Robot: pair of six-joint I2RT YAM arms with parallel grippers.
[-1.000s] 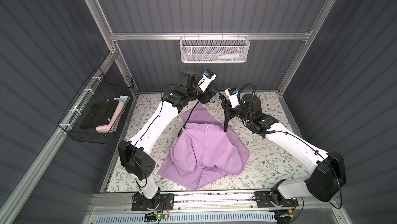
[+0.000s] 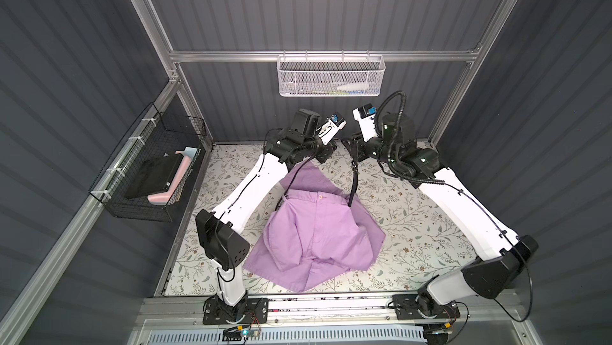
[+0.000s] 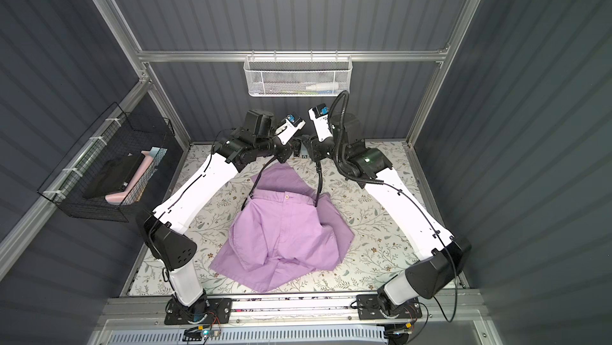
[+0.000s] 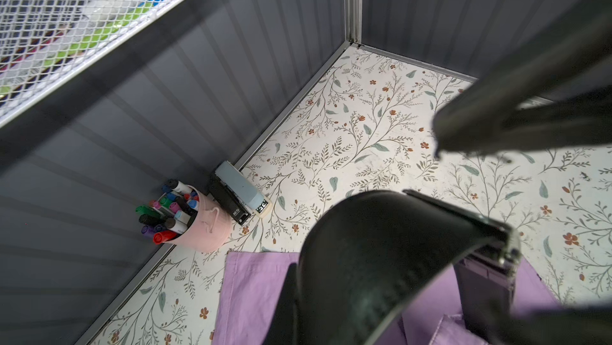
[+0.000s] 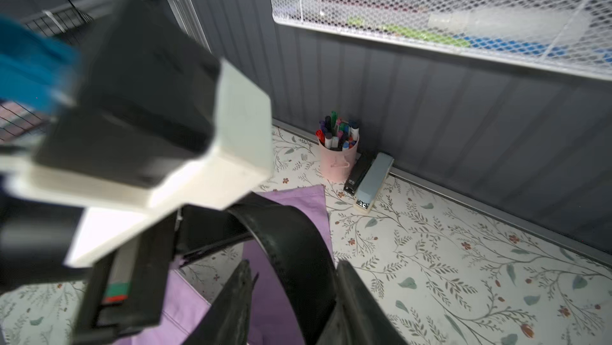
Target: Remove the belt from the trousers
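Note:
Lilac trousers [image 2: 312, 230] lie spread on the table, waistband toward the back. A black belt [image 2: 354, 182] rises from both sides of the waistband toward my two grippers. My left gripper [image 2: 331, 147] is raised behind the waistband, shut on the belt; its fingertips are largely hidden. Close by on its right, my right gripper [image 2: 348, 147] stands part open, with the belt between its spread fingers. In the left wrist view the belt [image 4: 363, 262] bends in a broad arch, its metal buckle [image 4: 510, 243] hanging near the right gripper's fingers.
A pink cup [image 5: 336, 163] of pens and a grey stapler-like item [image 5: 375, 179] stand by the back wall. Above hangs a white mesh basket [image 2: 331, 77]. A black wire basket [image 2: 153, 172] is at left. Table at right is clear.
My right gripper has risen and moved toward the back, closer to the left one, and its fingers are apart. The left gripper has shifted slightly right. The trousers stay nearly still.

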